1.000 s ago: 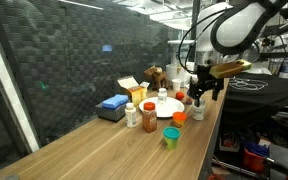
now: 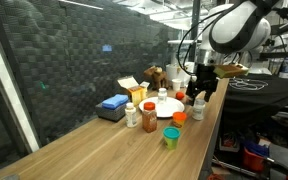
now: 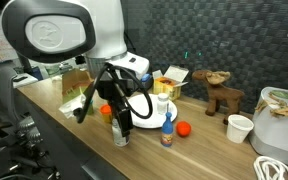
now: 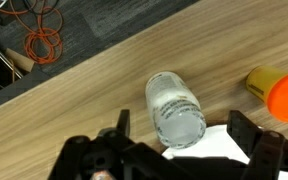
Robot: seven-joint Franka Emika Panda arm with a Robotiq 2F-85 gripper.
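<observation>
A white, bottle-like container [image 2: 199, 109] with a pale grey round top stands at the table's right edge. In the wrist view the container [image 4: 175, 110] lies between the two dark fingers, with gaps on both sides. My gripper is open and nothing is clamped in it. From the second exterior view, the gripper [image 3: 122, 117] is pointing down over the container [image 3: 121, 134], its fingers partly hiding it.
An orange-lidded yellow jar [image 4: 284, 96] is close on the right in the wrist view. Around the white plate [image 2: 167, 107] stand a brown jar [image 2: 150, 117], a teal cup [image 2: 171, 137] and an orange cup [image 2: 179, 118]. The table's left part is clear.
The hand has shifted slightly sideways in the first exterior view, and more of the white container shows beneath it. Other tabletop objects look unmoved.
</observation>
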